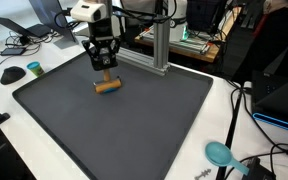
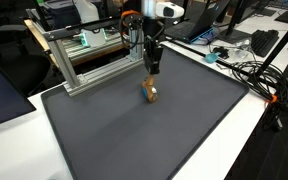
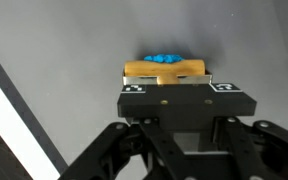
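A tan, T-shaped wooden piece (image 1: 107, 86) is at the back part of the grey board, its crossbar lying low and its short stem pointing up. In exterior view 2 the same wooden piece (image 2: 150, 92) shows a small blue part. From the wrist, the wooden piece (image 3: 189, 68) spans the front of the fingers, with a blue patch (image 3: 164, 58) along its far side. My gripper (image 1: 107, 69) is above the crossbar, shut on the stem; the tips are largely hidden. Whether the crossbar touches the board is hard to tell.
Most of the grey board (image 1: 114, 125) is bare. A green cup (image 1: 35, 68) and a dark rounded object (image 1: 13, 74) sit to the left on the white table. A turquoise round item (image 1: 220, 155) lies near the front right. A silver frame (image 1: 149, 62) stands behind the board.
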